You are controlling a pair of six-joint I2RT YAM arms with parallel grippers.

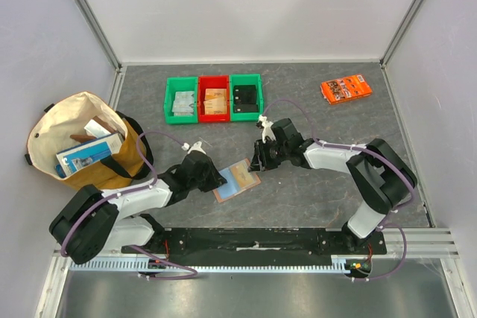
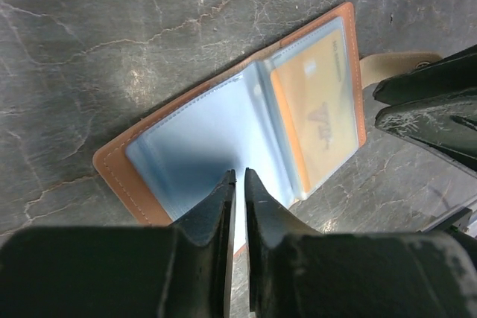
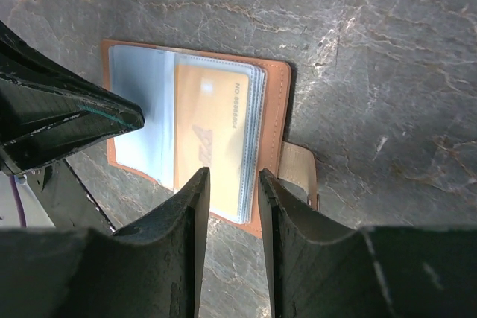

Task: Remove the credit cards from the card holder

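Observation:
The brown card holder (image 1: 236,181) lies opened flat on the table between my two grippers. Its left side shows a pale blue, empty-looking clear sleeve (image 2: 197,143); in the right side's sleeves sits an orange-yellow card (image 3: 211,128). A snap strap (image 3: 299,171) sticks out at the right edge. My left gripper hangs over the blue sleeve, its fingertips a narrow gap apart with nothing seen between them. Over the card side, near the holder's outer edge, my right gripper is open. Whether its fingertips touch the holder, I cannot tell.
Behind the holder stand a green bin (image 1: 169,102), a red bin (image 1: 201,102) and another green bin (image 1: 257,83), each with items inside. A tote bag (image 1: 41,135) is at left, an orange packet (image 1: 346,88) at back right. The table right of centre is clear.

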